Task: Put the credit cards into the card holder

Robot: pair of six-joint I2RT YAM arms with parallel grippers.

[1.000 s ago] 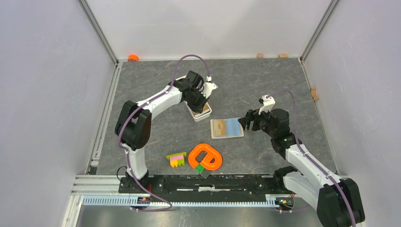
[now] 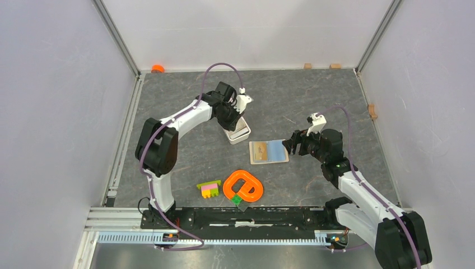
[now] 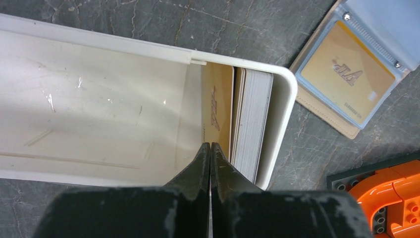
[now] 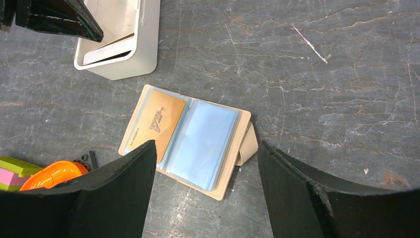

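A white box [image 3: 109, 114] holds a stack of cards [image 3: 253, 119] on edge at its near end; a gold card [image 3: 216, 99] leans beside the stack, its face showing. Over that end of the box, my left gripper is shut with nothing visible between its fingers. The card holder [image 4: 233, 168] lies spread on the table, a gold card [image 4: 157, 119] in one clear pocket and a bluish pocket [image 4: 205, 139] on the other side. Above the holder's right side, my right gripper has its fingers well apart, nothing between them.
An orange block ring [image 2: 243, 186] and a small stack of coloured blocks [image 2: 210, 189] lie at the front. An orange piece [image 2: 158, 68] and wooden blocks [image 2: 335, 66] sit along the back. The back right table is bare.
The right arm and the card holder look unmoved.
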